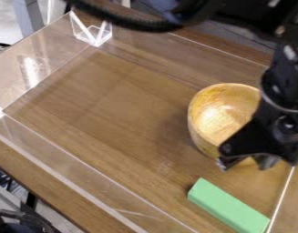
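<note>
My black gripper point(246, 157) is low at the right, beside the front right of a light wooden bowl point(218, 109) and partly in front of it. Its fingertips are dark and small in the picture; nothing shows held between them. A pale green block point(227, 206) lies flat on the wooden table below the gripper, apart from it.
Clear plastic walls point(66, 182) border the table. A white bracket point(93, 32) stands at the back left corner. The middle and left of the wooden table are bare.
</note>
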